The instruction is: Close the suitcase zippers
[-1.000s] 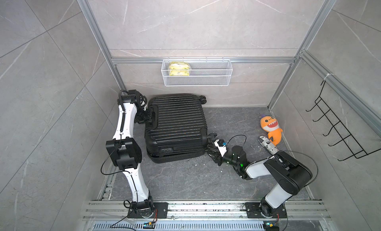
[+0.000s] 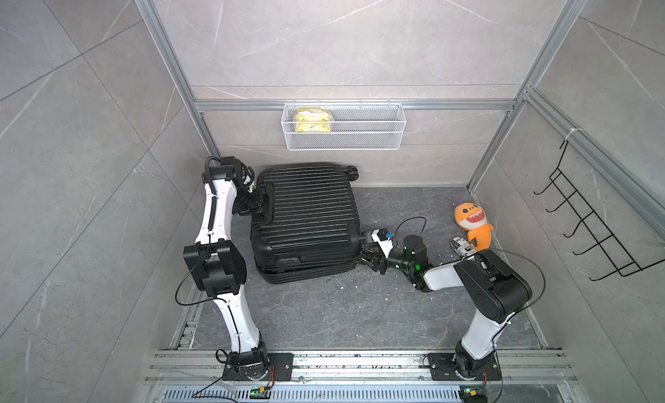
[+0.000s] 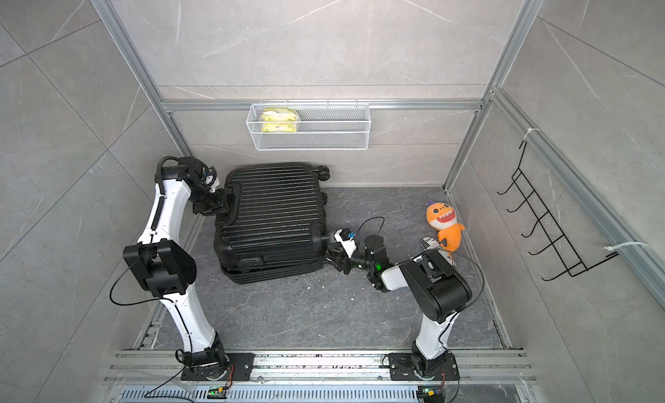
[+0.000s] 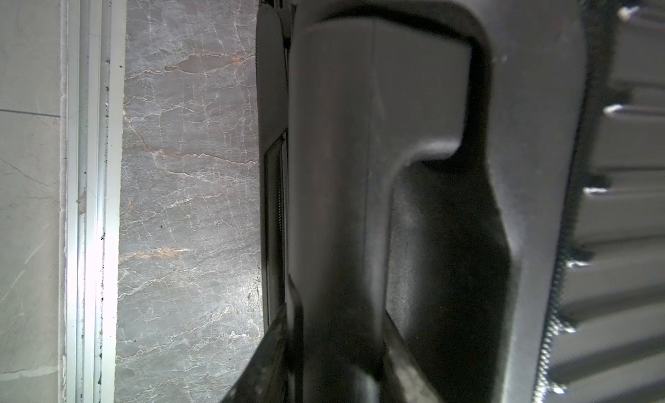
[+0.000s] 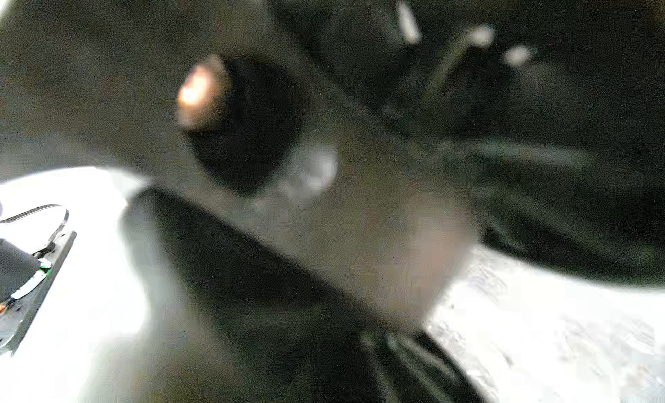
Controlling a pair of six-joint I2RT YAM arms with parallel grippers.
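Observation:
A black ribbed suitcase [image 2: 311, 209] lies flat on the floor at the left, its lid down. Along the front left corner a dark gap shows between lid and base. My left gripper is shut on the suitcase's side handle [image 4: 336, 167], a finger on each side of the bar. At the front right corner of the suitcase, beside the wheels, is my right gripper [image 2: 369, 254], open and close against the case. The right wrist view is dark and blurred, with black surfaces very near the lens. No zipper pull can be made out in any view.
An orange shark toy [image 2: 474, 223] and a small patterned object [image 2: 462, 248] lie at the right, near the right arm. A white wire basket [image 2: 360, 141] hangs on the back wall, a black hook rack [image 2: 588, 216] on the right wall. The front floor is clear.
The suitcase and left gripper have shifted slightly left. My right gripper's wrist has turned, and its arm has drawn a little toward the left and back.

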